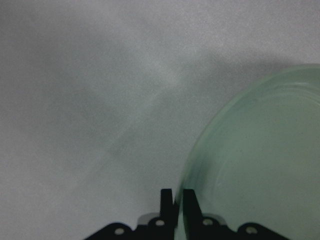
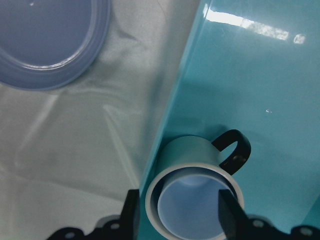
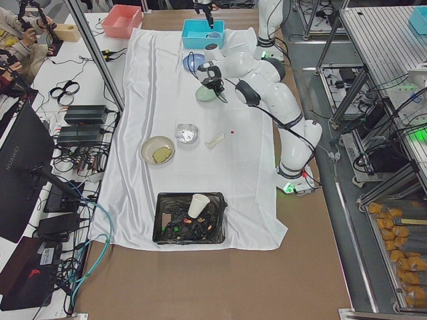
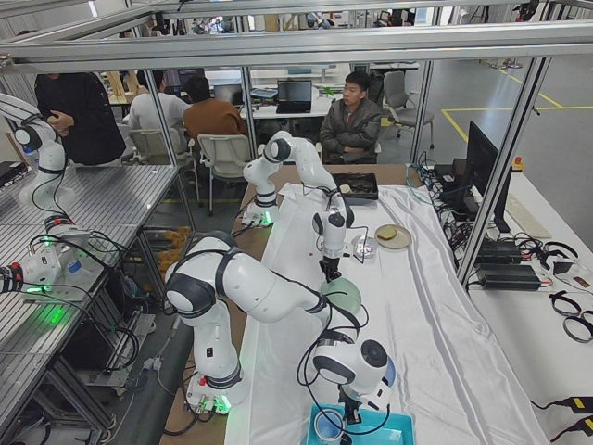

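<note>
My left gripper (image 3: 215,87) is at the rim of the green plate (image 3: 205,95); in the left wrist view its fingers are close together with the rim (image 1: 225,110) running between them. My right gripper is open above a light-blue cup (image 2: 192,205) nested in a teal mug with black handle (image 2: 192,147), inside the blue bin (image 2: 265,90) along its wall. A blue plate (image 2: 45,35) lies on the cloth beside the bin.
A beige plate (image 3: 147,152) with yellow food, a crumpled silvery item (image 3: 187,133) and a pale strip (image 3: 215,141) lie mid-cloth. A black tray (image 3: 173,237) with debris and a white cup sits at the near end. The cloth's left side is clear.
</note>
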